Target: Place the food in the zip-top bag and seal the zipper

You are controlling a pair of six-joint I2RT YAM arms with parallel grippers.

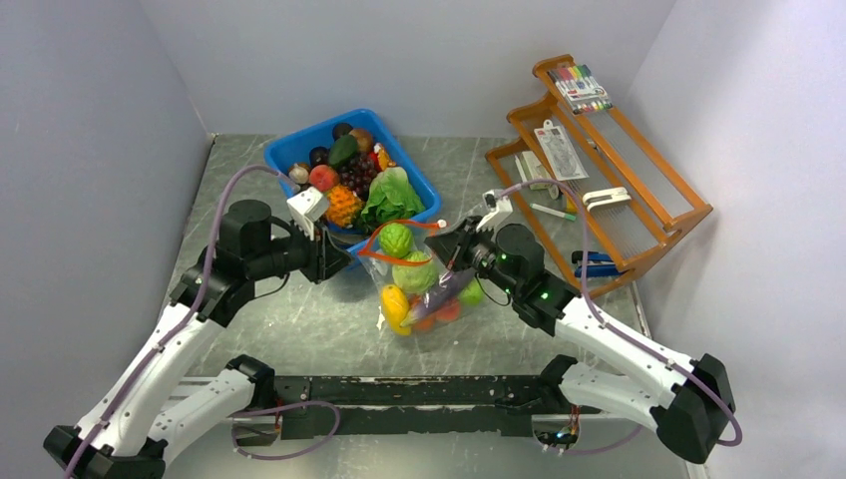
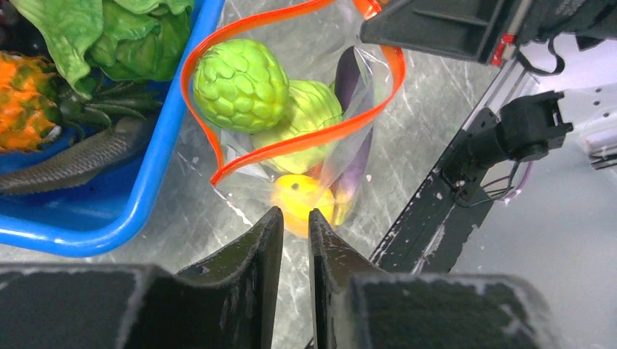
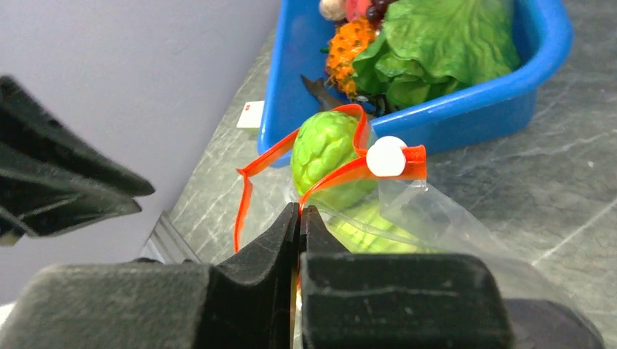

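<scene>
The clear zip bag with an orange zipper holds green round vegetables, a yellow item, a dark purple eggplant and, in the top view, red and green pieces. My right gripper is shut on the bag's rim, beside the white slider. My left gripper stands left of the bag in the top view, its fingertips slightly apart with nothing visible between them; the bag's loose left side is in front of them.
A blue bin of food, with lettuce and pineapple, lies behind the bag. A wooden rack with markers and stationery stands at the right. The front of the table is clear.
</scene>
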